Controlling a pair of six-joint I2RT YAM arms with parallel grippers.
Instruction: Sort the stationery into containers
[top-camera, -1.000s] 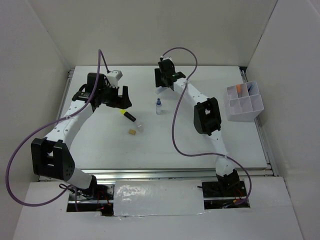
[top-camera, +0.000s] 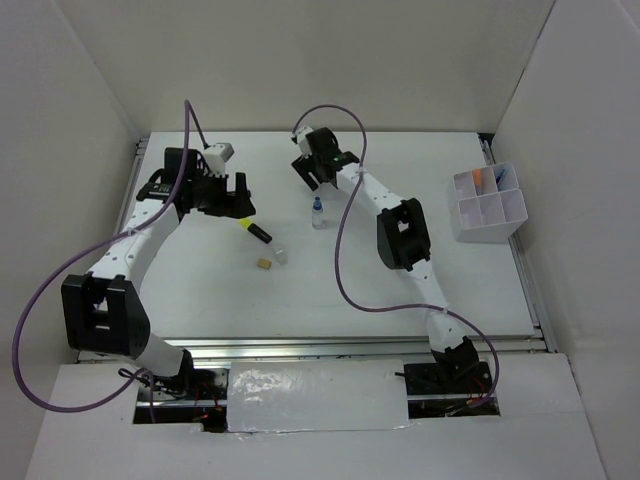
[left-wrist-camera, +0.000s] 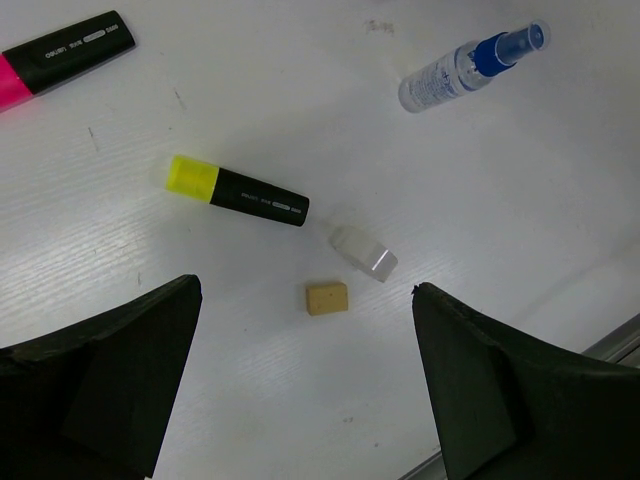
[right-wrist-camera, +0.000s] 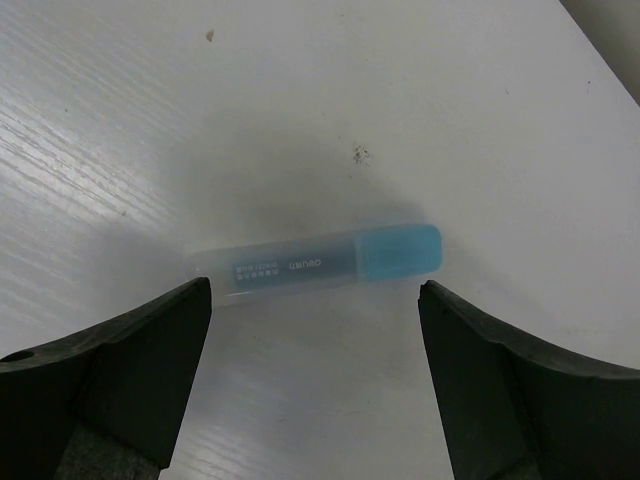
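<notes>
My left gripper (top-camera: 231, 200) is open above a yellow highlighter (left-wrist-camera: 240, 192), a clear piece (left-wrist-camera: 362, 252) and a tan block (left-wrist-camera: 326, 298); a pink highlighter (left-wrist-camera: 70, 55) and spray bottle (left-wrist-camera: 448, 78) lie farther out in the left wrist view. My right gripper is open over a translucent blue-capped pen-like item (right-wrist-camera: 310, 262), which spans the space ahead of its fingers at the back centre. The white compartment container (top-camera: 488, 210) stands at the right, with orange and blue items in its back compartments.
Walls border the table (top-camera: 300, 310) at back and sides. The front middle is clear, as is the area between the spray bottle and the container, apart from the right arm.
My right gripper has moved leftward along the back of the table. The left arm has shifted slightly leftward. The items on the table look unchanged.
</notes>
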